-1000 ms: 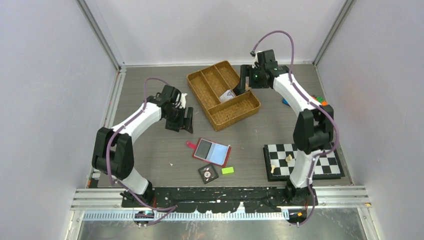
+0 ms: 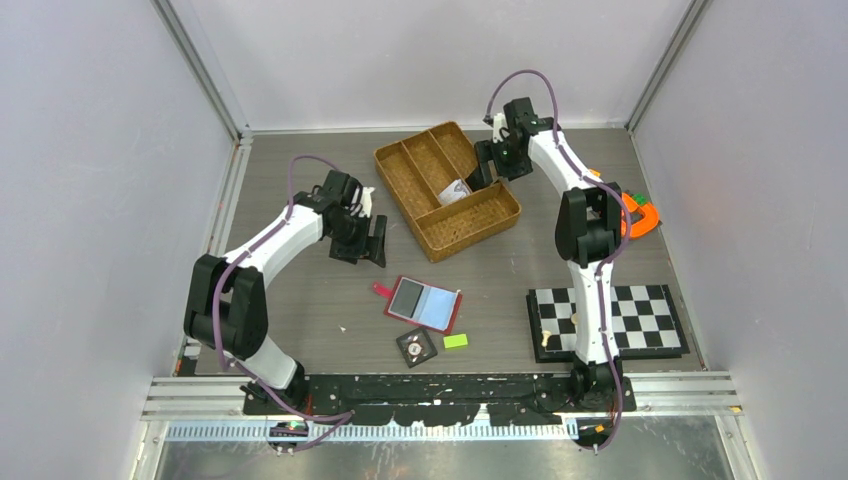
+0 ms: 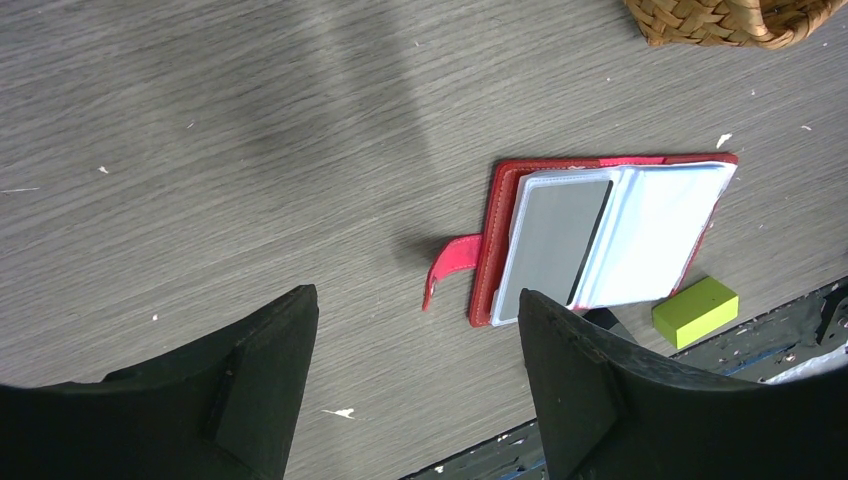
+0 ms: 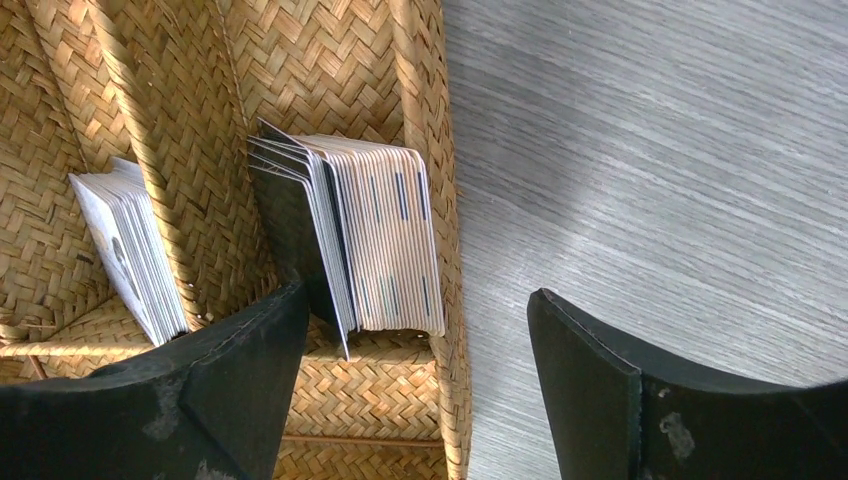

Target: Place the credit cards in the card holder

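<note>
The red card holder (image 2: 423, 303) lies open on the table, its clear sleeves facing up; the left wrist view shows it close (image 3: 640, 230). Cards stand in stacks in two compartments of the wicker basket (image 2: 468, 230): a thick stack (image 4: 385, 240) by the outer wall and another stack (image 4: 125, 250) beyond a divider. My right gripper is open over the thick stack, one finger inside the basket, the other outside above the table. My left gripper (image 2: 367, 240) hangs open left of the basket, above and behind the card holder, nothing between its fingers.
A green block (image 2: 455, 341) and a dark square object (image 2: 416, 347) lie near the front edge. A chessboard (image 2: 645, 320) is at front right, orange objects (image 2: 645, 218) at back right. The table's middle-left is clear.
My right arm has moved left, bringing its gripper over the basket's card compartment. The left arm is still.
</note>
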